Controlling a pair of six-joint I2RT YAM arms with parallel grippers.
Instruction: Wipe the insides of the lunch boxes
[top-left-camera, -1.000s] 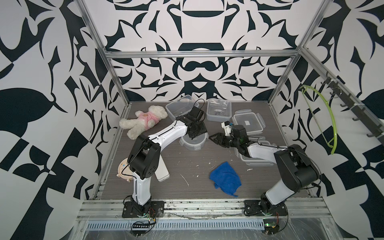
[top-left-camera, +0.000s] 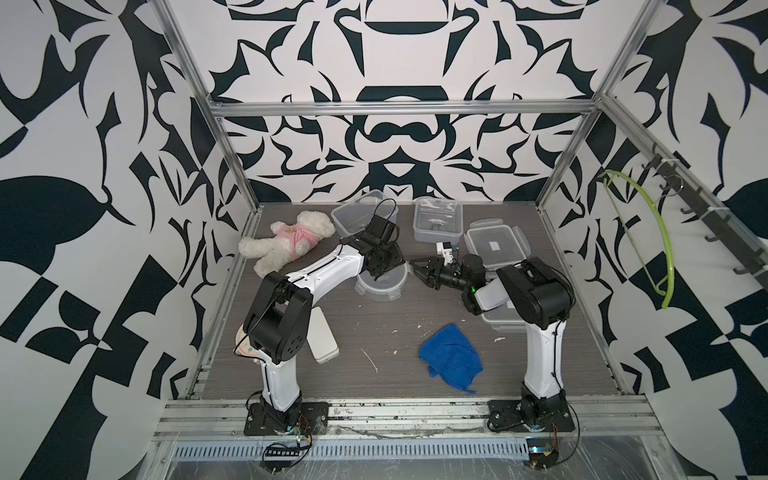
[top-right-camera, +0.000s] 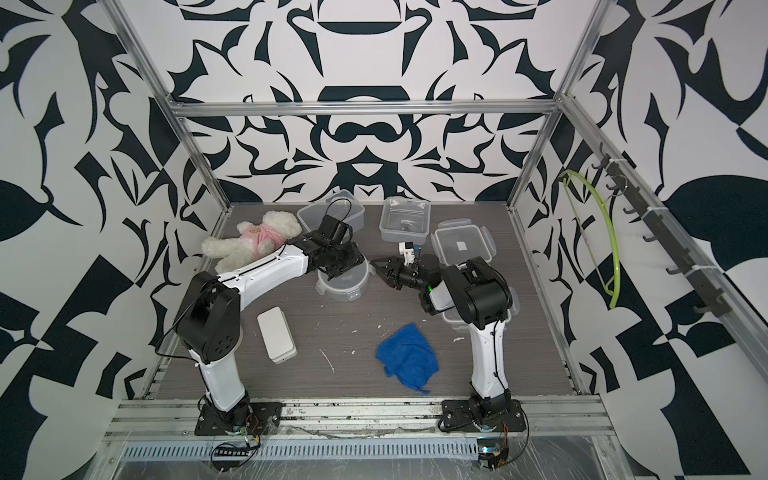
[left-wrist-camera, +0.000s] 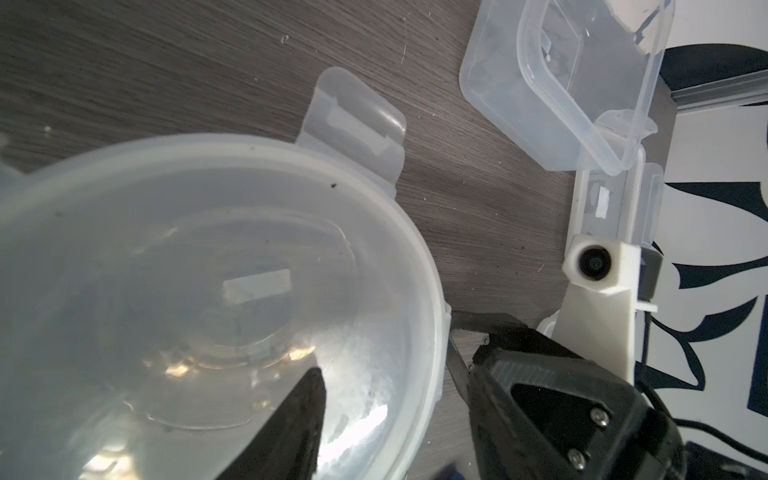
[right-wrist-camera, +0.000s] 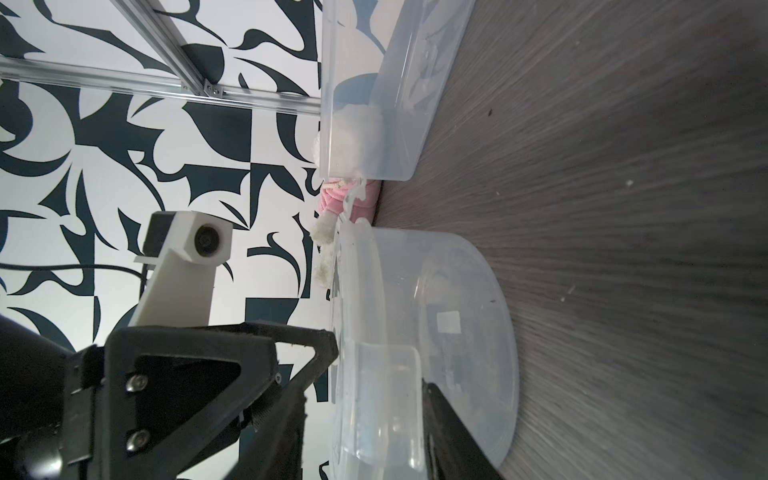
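Note:
A round clear box with a clear lid stands at mid-table; in the top left view the round box is partly covered by my left arm. My left gripper is open over its rim, one finger above the lid and the other outside it. From the right comes my right gripper, fingers apart on either side of a side latch on the lid; whether they touch it I cannot tell. A blue cloth lies crumpled at the front, away from both grippers.
Behind stand two clear rectangular boxes, one at left and one at centre. A lidded box sits right; another is partly under the right arm. A teddy and white case lie left. The front middle is mostly clear.
Over the last second my right gripper has moved left up to the round box. The round box and my left gripper have shifted slightly left. The blue cloth has not moved.

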